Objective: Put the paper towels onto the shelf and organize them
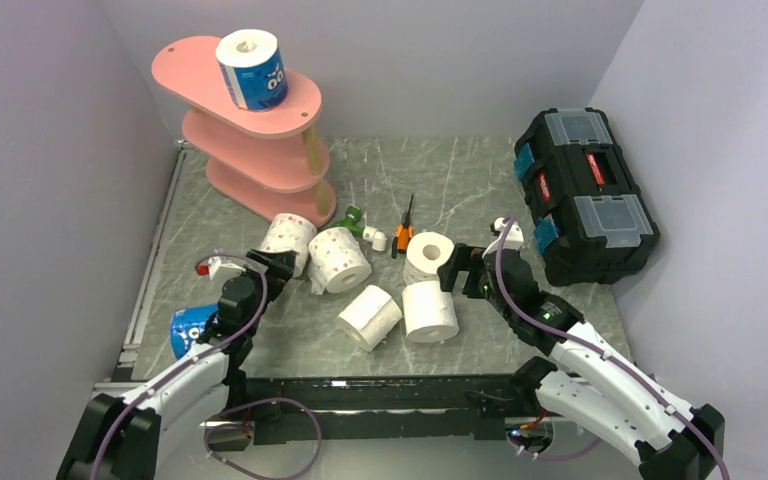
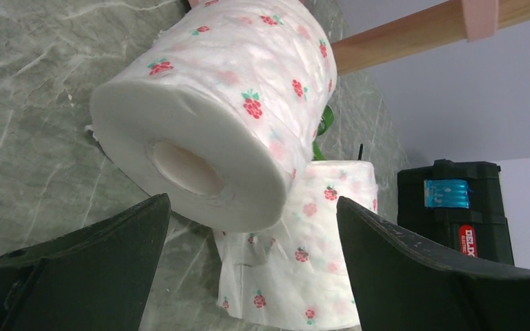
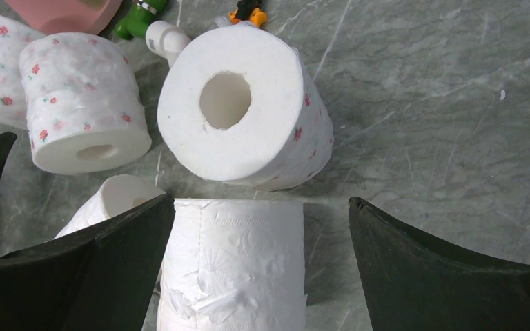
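Note:
My left gripper (image 1: 278, 262) is open just short of a flowered roll (image 2: 241, 110) lying on its side, with a flowered roll or sheet (image 2: 297, 269) beyond. My right gripper stands open over a plain white roll (image 3: 234, 269), beside an upright flowered roll (image 3: 262, 110). Another white roll (image 1: 365, 320) lies front centre. The pink shelf (image 1: 180, 65) has three tiers, with a blue-wrapped roll (image 1: 255, 80) upright on top. Another blue pack (image 1: 188, 330) lies behind the left arm.
A black toolbox stands at the right. A green fitting (image 1: 352, 215), white elbow (image 1: 375, 238) and orange-handled tool (image 1: 403, 235) lie before the shelf. The back centre of the table is mostly clear.

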